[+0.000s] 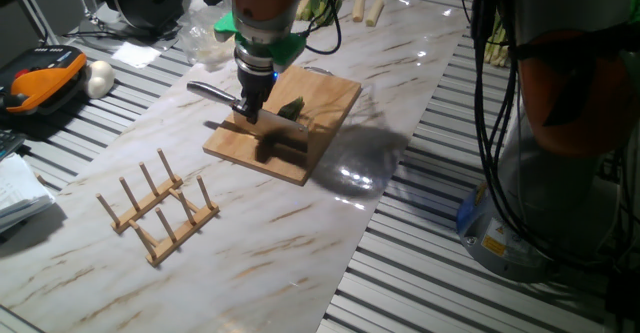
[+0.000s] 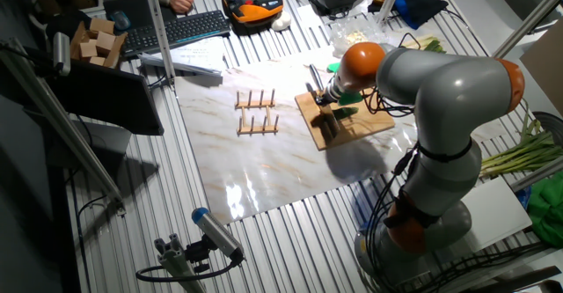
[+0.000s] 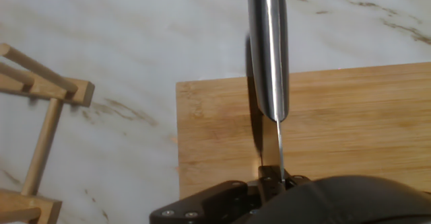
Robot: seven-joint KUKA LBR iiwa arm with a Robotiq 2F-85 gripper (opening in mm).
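A broad-bladed knife (image 1: 283, 125) with a metal handle (image 3: 271, 49) is held on edge over the wooden cutting board (image 1: 232, 150). My gripper (image 1: 252, 116) is shut on the knife where the blade meets the handle. In the wrist view the gripper grips the thin blade, and the handle sticks out past the board's edge. A dark green vegetable piece (image 1: 291, 108) shows behind the blade on the board. Whether the blade's lower edge touches the board cannot be told.
A wooden peg rack (image 1: 165, 223) stands on the marble sheet, apart from the board. Pale vegetable pieces (image 1: 374, 12) lie at the back, near a clear plastic bag (image 1: 205, 38). Bare marble lies in front of the board.
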